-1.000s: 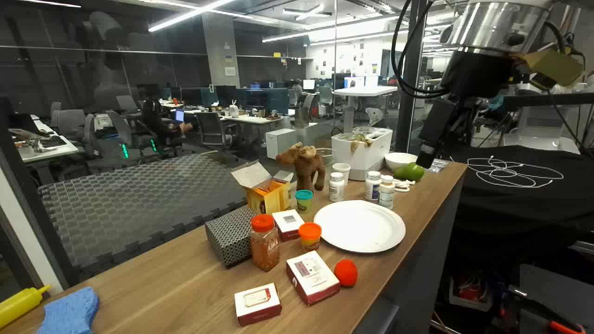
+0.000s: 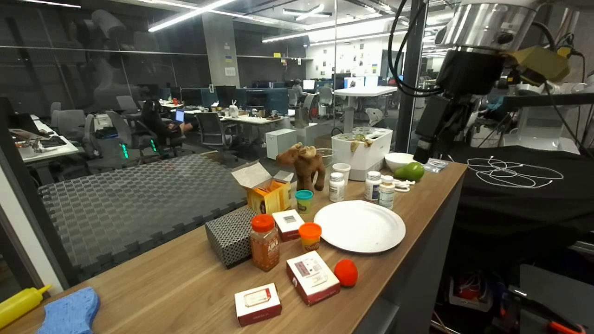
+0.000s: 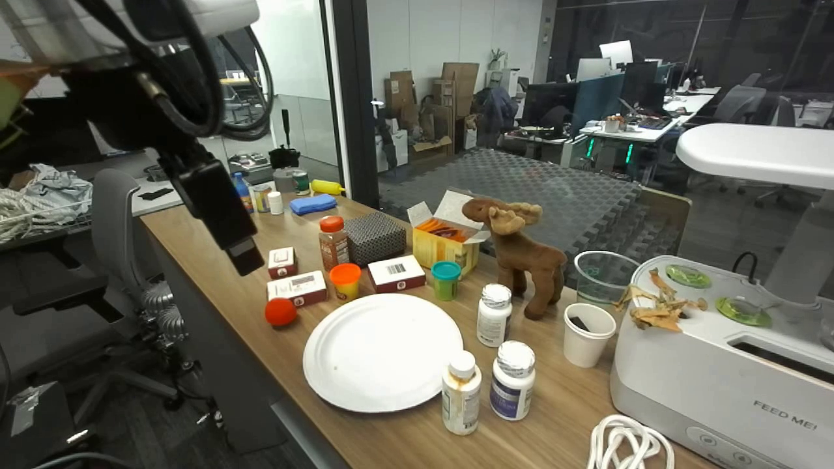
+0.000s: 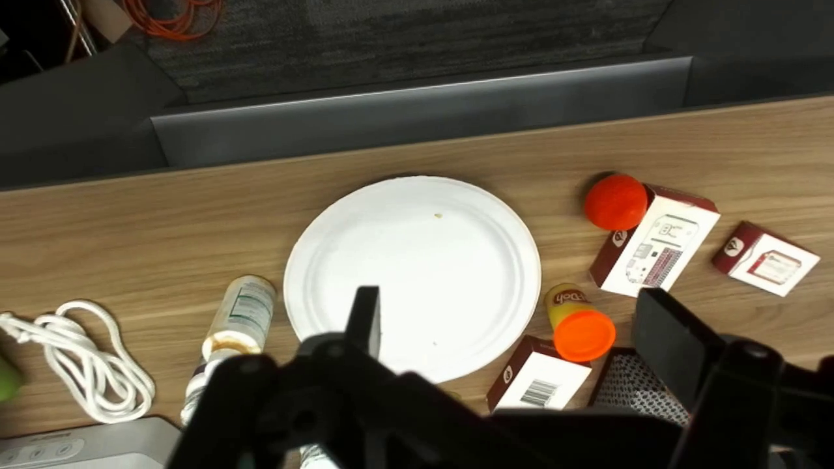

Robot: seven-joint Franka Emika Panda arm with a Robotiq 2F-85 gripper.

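My gripper is open and empty, its two fingers wide apart in the wrist view. It hangs well above the counter, over the plate's side. Below it lies an empty white plate (image 4: 414, 266). A red ball (image 4: 616, 202) rests against a white and maroon box (image 4: 661, 242), with a smaller box (image 4: 768, 258) beyond. An orange-lidded Play-Doh tub (image 4: 580, 324) sits between the plate and the boxes. In exterior view 2, the black gripper (image 3: 246, 258) is seen from the side, touching nothing.
Pill bottles (image 3: 494, 314), a brown moose toy (image 3: 524, 254) and an open yellow box (image 3: 447, 246) line the plate's far side. A white planter (image 2: 364, 153) stands at one end, beside a green fruit (image 2: 410, 171). A spice jar (image 2: 264, 245) stands upright. Bare wood borders the front edge.
In exterior view 1 the arm and gripper have shifted slightly left and the gripper sits a little higher. The objects on the counter stay where they were.
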